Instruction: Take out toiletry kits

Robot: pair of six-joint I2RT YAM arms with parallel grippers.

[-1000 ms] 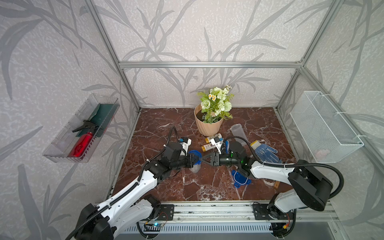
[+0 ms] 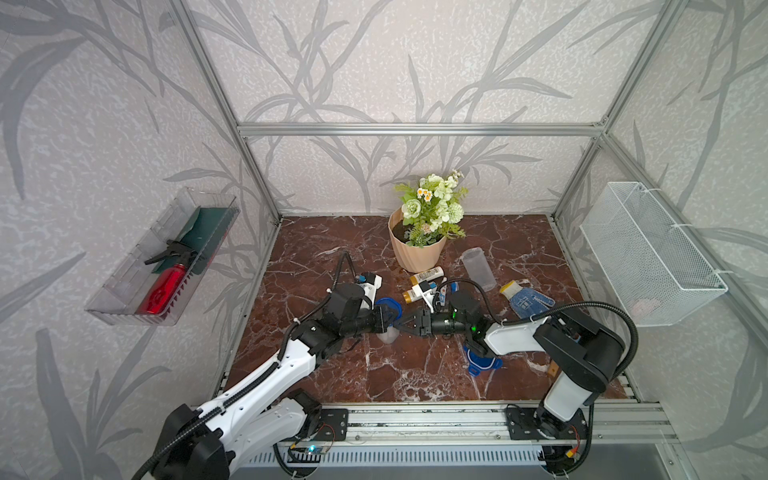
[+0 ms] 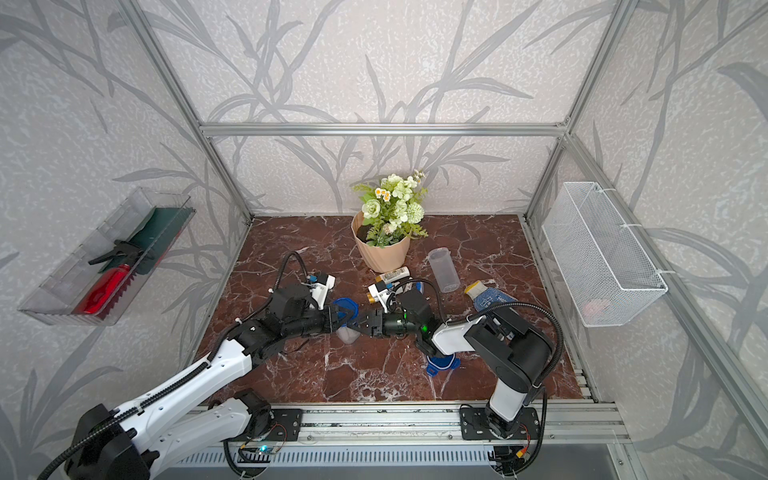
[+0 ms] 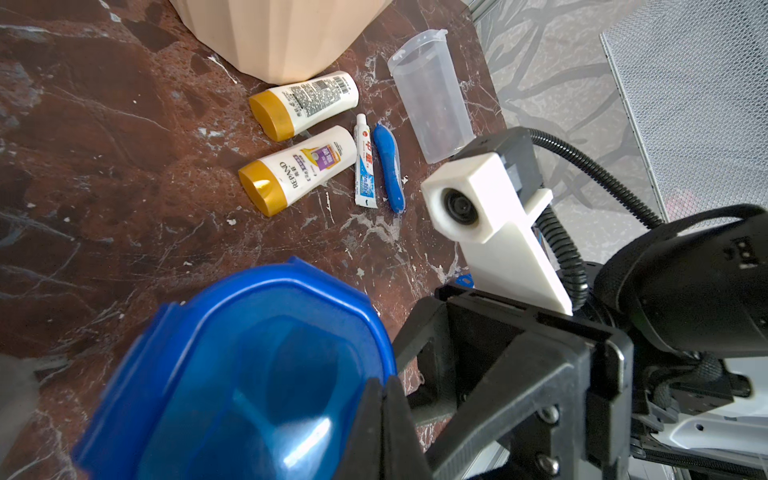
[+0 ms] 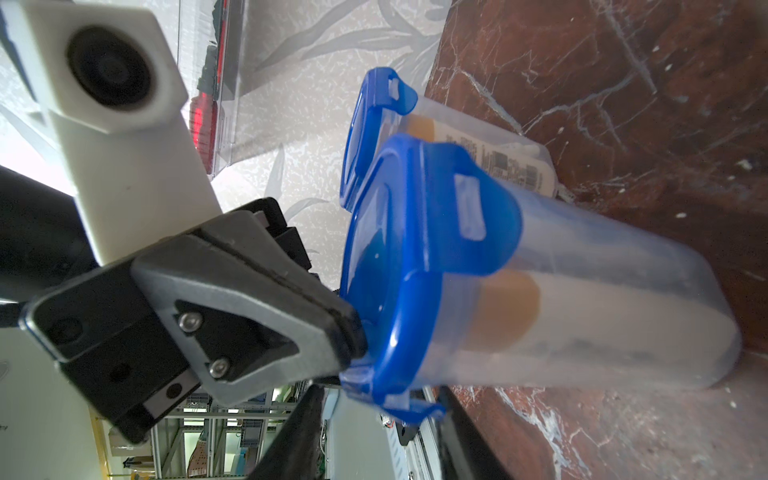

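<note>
In the right wrist view, a translucent container (image 5: 592, 312) with a blue lid (image 5: 400, 264) shows a pale, orange-capped item inside. Part of a second lidded container (image 5: 488, 148) with a barcoded bottle shows behind it. My left gripper is shut, its tips against the edge of the blue lid (image 4: 264, 392); whether the rim is between them is unclear. Facing it, my right gripper stands part open by the lid's near tab. Two orange-capped bottles (image 4: 308, 164), a toothpaste tube (image 4: 365, 164) and a blue toothbrush-like item (image 4: 389, 169) lie on the table.
An empty translucent cup (image 4: 432, 96) lies beyond, near the flowerpot (image 2: 416, 254). A blue lid (image 2: 481, 360) lies under the right arm, and a blue glove-like cloth (image 2: 529, 302) lies to the right. The table's left rear is clear.
My right gripper has moved left toward the lid while its arm swung left and inward. The left arm has stayed nearly still, and the container has shifted slightly.
</note>
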